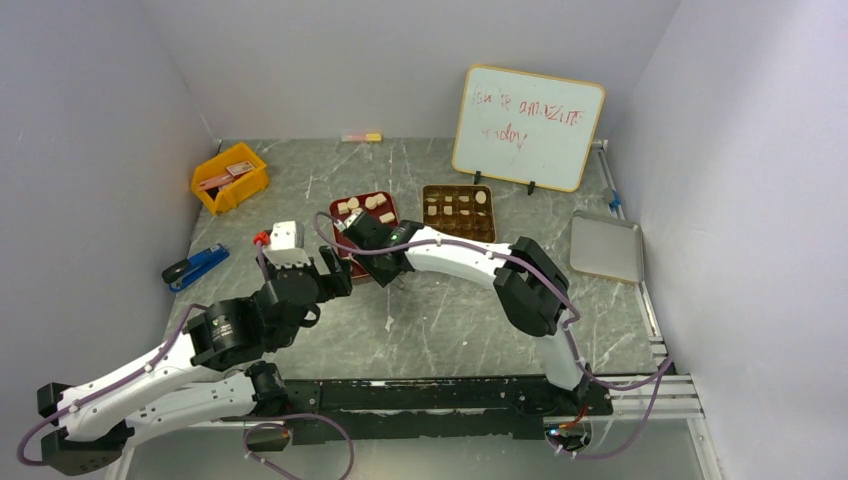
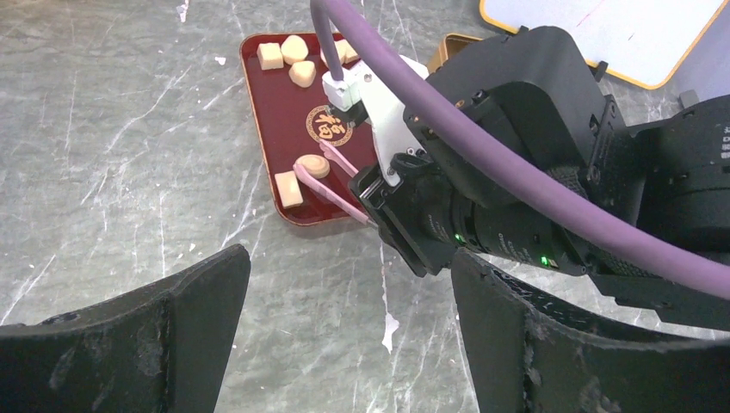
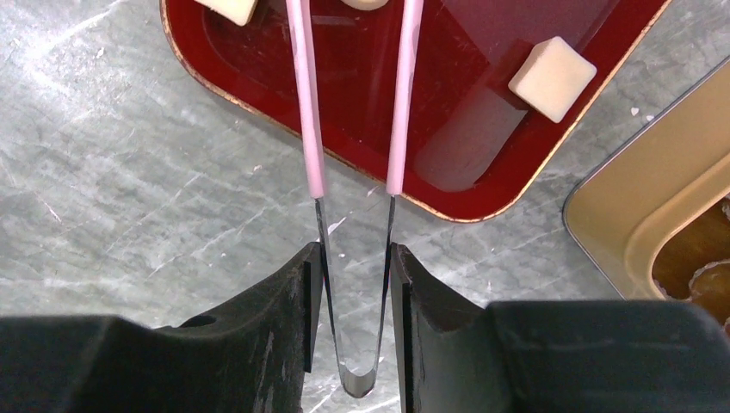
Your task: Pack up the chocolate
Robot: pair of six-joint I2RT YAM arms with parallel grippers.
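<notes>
A red tray [image 2: 275,100] holds square and round pale chocolates at its far and near ends. My right gripper reaches over it with pink-tipped tongs, apart around a round chocolate [image 3: 364,3] at the top edge of the right wrist view; whether they touch it is unclear. A square chocolate [image 3: 551,77] lies toward the tray's corner. The brown compartment box [image 1: 459,228] stands to the right, with pale pieces in several compartments. My left gripper [image 1: 331,276] hangs open at the lower left of the red tray, nothing between its fingers.
A yellow bin [image 1: 258,178] and blue tool [image 1: 205,265] lie at left, a whiteboard [image 1: 528,125] stands at the back, and an empty grey tray [image 1: 606,247] lies at right. The front middle table is mostly clear.
</notes>
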